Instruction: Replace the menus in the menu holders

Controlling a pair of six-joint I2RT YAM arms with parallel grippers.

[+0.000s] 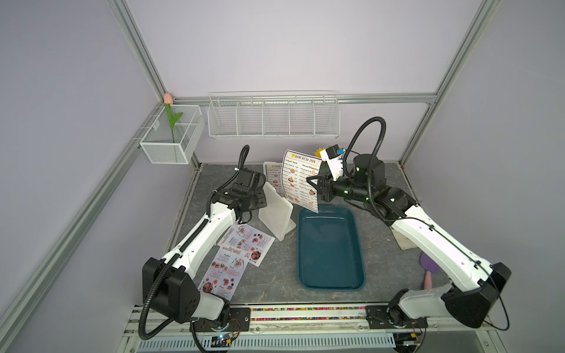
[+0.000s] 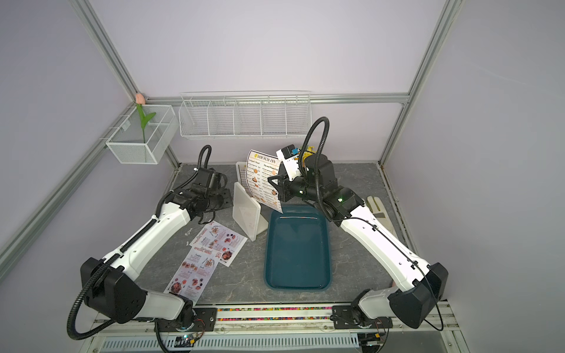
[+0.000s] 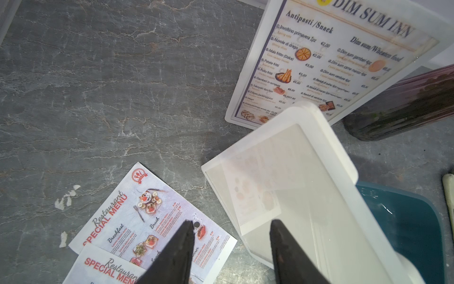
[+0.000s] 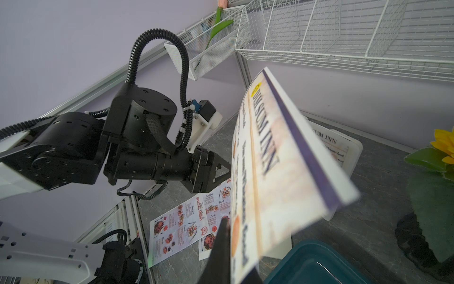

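A Dim Sum Inn menu (image 1: 299, 181) hangs curved in the air above the back of the teal tray, with my right gripper (image 1: 310, 180) shut on its right side. A white menu holder (image 3: 283, 175) stands left of the tray, tilted; no menu shows behind its clear panel. Behind it, a second holder (image 3: 237, 101) has another Dim Sum Inn menu (image 3: 326, 56) in it. My left gripper is open beside the empty-looking holder, with nothing between its fingers. Two Restaurant Special Menu sheets, an upper sheet (image 3: 146, 208) and a lower sheet (image 1: 225, 271), lie overlapping at the left.
The teal tray (image 1: 329, 282) is empty in the middle of the table. A yellow flower (image 4: 443, 144) stands at the back. On the right lie a pale object (image 2: 379, 213) and a purple-headed tool (image 1: 429, 263). Wire baskets (image 1: 273, 117) hang on the back wall.
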